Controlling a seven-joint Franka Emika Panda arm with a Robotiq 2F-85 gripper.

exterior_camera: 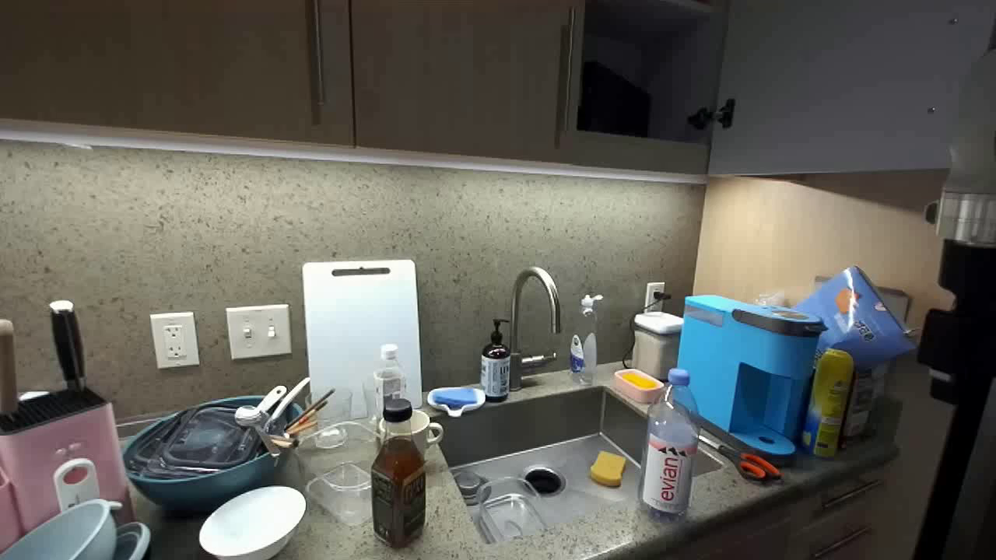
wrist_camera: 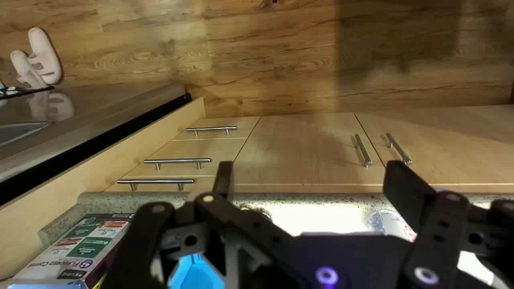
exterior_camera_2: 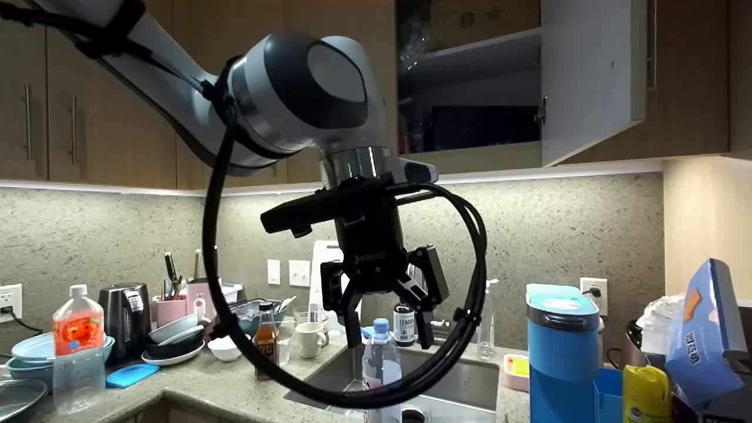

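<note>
My gripper (exterior_camera_2: 388,342) hangs above the counter in exterior view 2, its fingers spread wide. In the wrist view the gripper also stands open, with nothing between its fingertips. Past it, in exterior view 2, an evian water bottle (exterior_camera_2: 381,363) with a blue cap appears just below the fingers; the depth between them is hard to judge. Exterior view 1 has that bottle (exterior_camera: 668,457) upright at the sink's front edge, untouched. A brown sauce bottle (exterior_camera: 398,481) stands left of the sink. Only a dark part of the arm (exterior_camera: 966,280) shows at that view's right edge.
The sink (exterior_camera: 560,448) holds a yellow sponge (exterior_camera: 608,468) and a clear container (exterior_camera: 511,513). A blue coffee machine (exterior_camera: 747,369) and scissors (exterior_camera: 756,465) are to its right. An open cabinet door (exterior_camera_2: 594,77) juts out above. Dishes crowd the left counter.
</note>
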